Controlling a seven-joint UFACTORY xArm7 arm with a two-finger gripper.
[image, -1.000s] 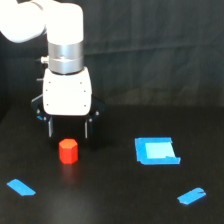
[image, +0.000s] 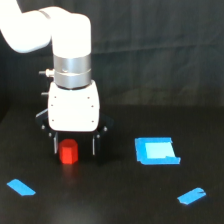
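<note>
A small red block (image: 68, 152) stands on the dark table at the left. My gripper (image: 75, 149) is lowered over it, with its fingers (image: 96, 146) reaching down on either side. The fingers look open, and a dark gap shows between the block and the right finger. On the left, the finger is close to the block; whether it touches cannot be made out against the dark background.
To the right, blue tape (image: 142, 158) frames a pale square (image: 159, 150) on the table. Short blue tape strips lie at the front left (image: 20, 187) and front right (image: 191, 196). The dark table between the block and the square is clear.
The arm has come down, bringing my gripper's fingers from above the red block to its sides. The block and the tape have stayed in place.
</note>
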